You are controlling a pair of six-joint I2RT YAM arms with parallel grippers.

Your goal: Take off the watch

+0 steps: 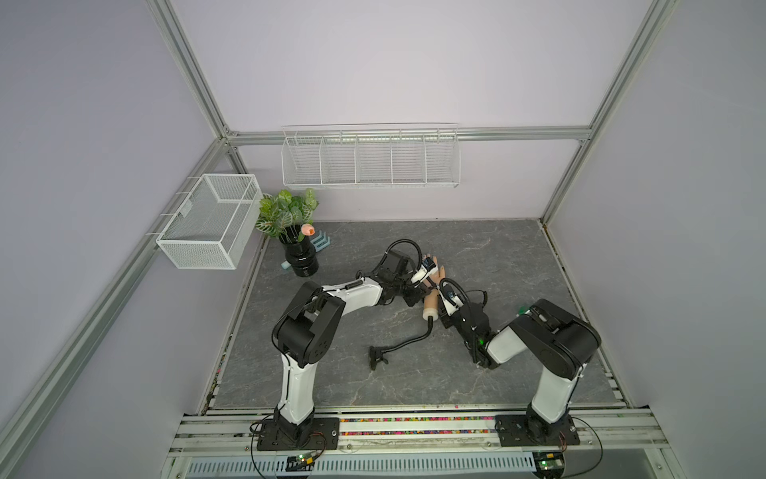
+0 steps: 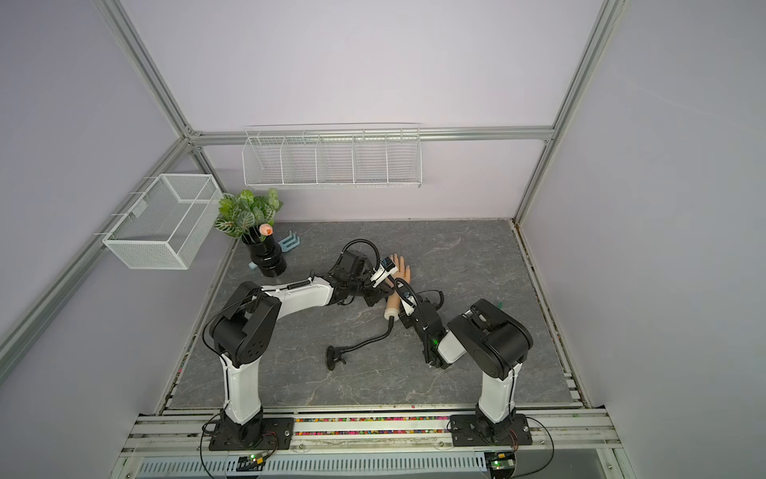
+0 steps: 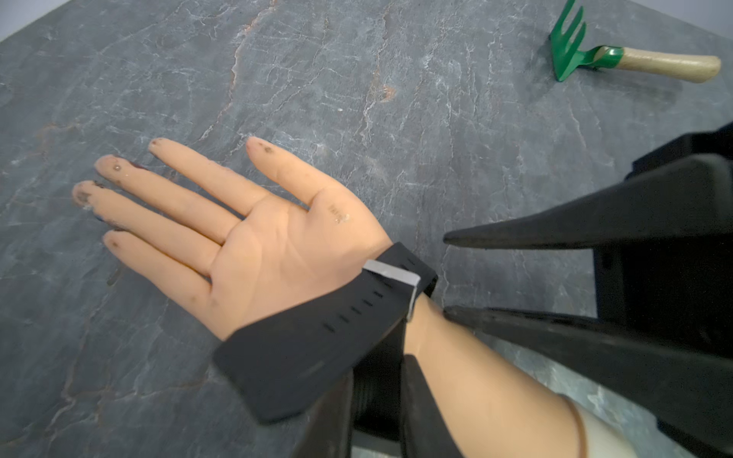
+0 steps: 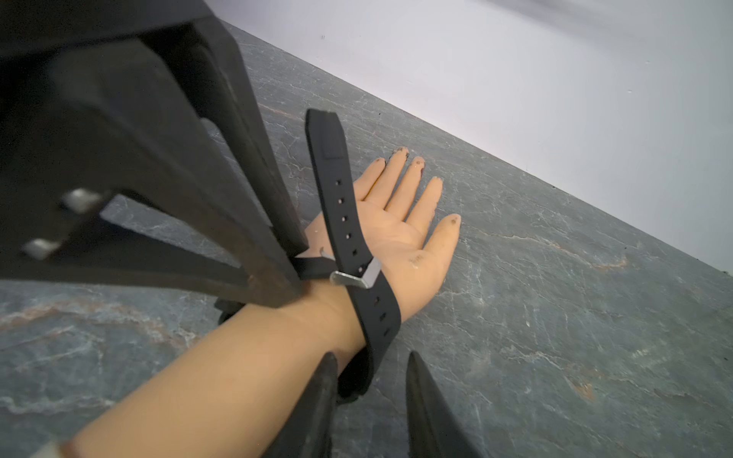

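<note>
A black watch strap (image 4: 375, 309) encircles the wrist of a palm-up model hand (image 3: 282, 252). Its loose end (image 3: 305, 343) stands up from the silver buckle (image 3: 393, 272), through which the strap still runs. My left gripper is at the wrist with a black strap part between its fingers, some gap showing; whether it grips is unclear. In the right wrist view the left fingertips (image 4: 275, 286) sit right beside the buckle. My right gripper stands open beside the wrist, its fingers apart, nothing held. The watch face is hidden.
A bent black stand (image 1: 403, 345) joins the hand's base. A green hand rake (image 3: 569, 45) lies to the right. The black vase with plants (image 1: 300, 255) stands back left; wire baskets (image 1: 371, 159) hang on the walls. Much of the grey table is free.
</note>
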